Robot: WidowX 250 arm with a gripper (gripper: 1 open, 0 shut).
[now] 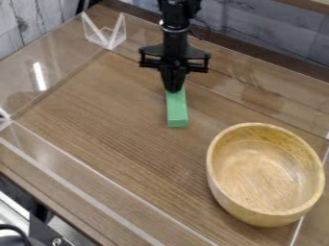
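A green oblong block [176, 110] lies on the wooden tabletop in the upper middle. The black gripper [174, 80] is over its far end, its fingers reaching down to it and hiding that end; it appears shut on the block, though the exact contact is small and dark.
A large tan bowl [264, 171] takes up the lower right of the table. The left and centre of the tabletop are bare except for a clear, white-edged object at the far left. A wall stands along the back and upper left.
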